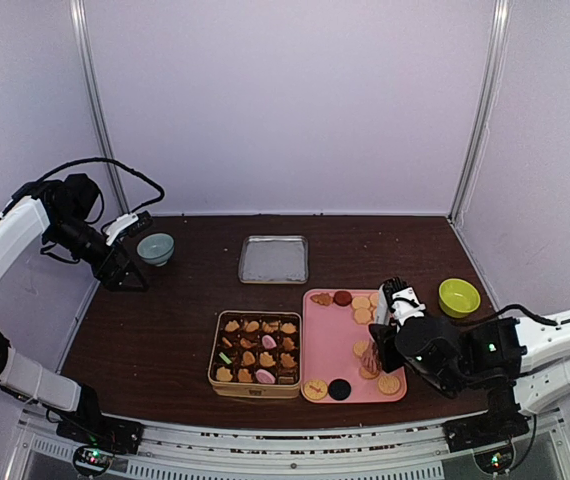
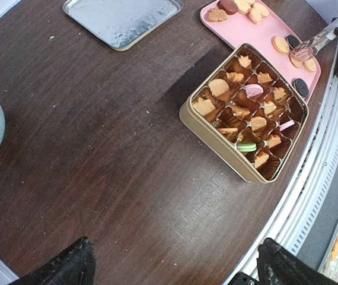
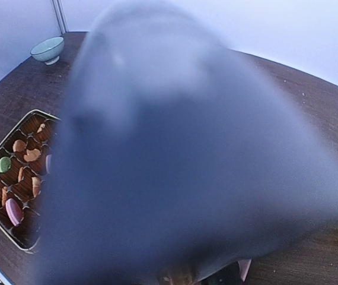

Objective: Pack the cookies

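A cookie tin [image 1: 254, 389] with a divided brown insert holds many cookies and sandwich biscuits. Right of it is a pink tray [image 1: 324, 340] with round cookies [image 1: 314, 389], dark cookies [image 1: 339, 389] and shaped ones. My right gripper [image 1: 370, 356] is low over the tray's right part, its clear pinkish fingertips at the cookies there; in the left wrist view they are beside a dark cookie, and the right wrist view is mostly blocked by a blurred shape. My left gripper hangs open over the empty table at left.
An empty metal tray [image 1: 273, 259] lies at the back, a light blue bowl [image 1: 155, 249] at the back left, a green bowl [image 1: 458, 297] at the right. The front left part of the table is clear.
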